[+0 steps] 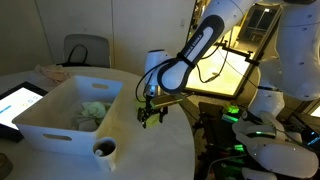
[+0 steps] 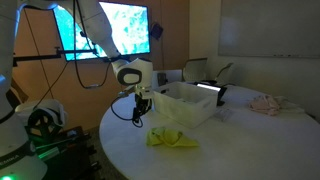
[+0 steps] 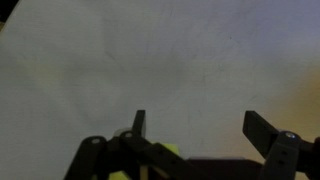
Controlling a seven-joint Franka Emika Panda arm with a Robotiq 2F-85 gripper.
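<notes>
My gripper is low over the white table, its fingers apart with nothing between them. A yellow-green cloth lies crumpled on the tabletop; in exterior view 2 it is just right of the gripper. From exterior view 1 the arm covers most of that cloth. Looking down in the wrist view, I see bare table between the open fingers, and a bit of yellow shows at the bottom edge, mostly hidden by the gripper body.
A large white box with pale green cloth inside stands beside the gripper. Near its front corner is a cup. A pinkish cloth lies farther off. Much of the table is bare.
</notes>
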